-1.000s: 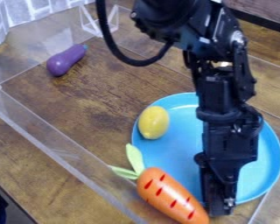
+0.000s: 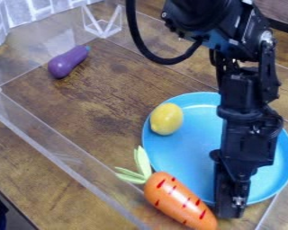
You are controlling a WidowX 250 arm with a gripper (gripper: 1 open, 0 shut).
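A black robot arm reaches down from the top over a blue plate (image 2: 194, 157), its gripper (image 2: 230, 193) low at the plate's front right; whether the fingers are apart is unclear. A toy carrot (image 2: 176, 199) with pale green leaves lies at the plate's front left, left of the gripper. A yellow lemon (image 2: 166, 119) sits on the plate's back left.
A purple eggplant (image 2: 69, 61) lies on the wooden table (image 2: 80, 108) at the upper left. Clear plastic edges run along the left and near side. The middle-left of the table is bare.
The arm has shifted slightly and its gripper has risen a little at the plate's front right. The plate has moved slightly to the right.
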